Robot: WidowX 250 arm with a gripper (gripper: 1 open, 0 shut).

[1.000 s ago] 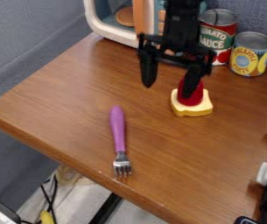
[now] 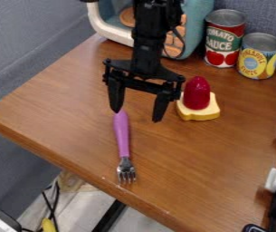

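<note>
My black gripper (image 2: 138, 104) hangs open over the wooden table (image 2: 68, 127), its two fingers apart, above and slightly beyond the upper end of a fork with a purple handle (image 2: 120, 136), whose metal tines point toward the front edge. Nothing shows between the fingers. To the right, a red rounded object (image 2: 197, 91) stands on a yellow sponge-like piece (image 2: 201, 112).
A red-labelled can (image 2: 223, 36) and a yellow can (image 2: 257, 62) stand at the back right, beside a pale toy appliance (image 2: 109, 18). A black object with white knobs (image 2: 273, 181) lines the right edge. The table's left part is clear.
My gripper has moved left and downward in the view, away from the red object on the yellow piece, to above the fork's handle. The objects have not visibly moved.
</note>
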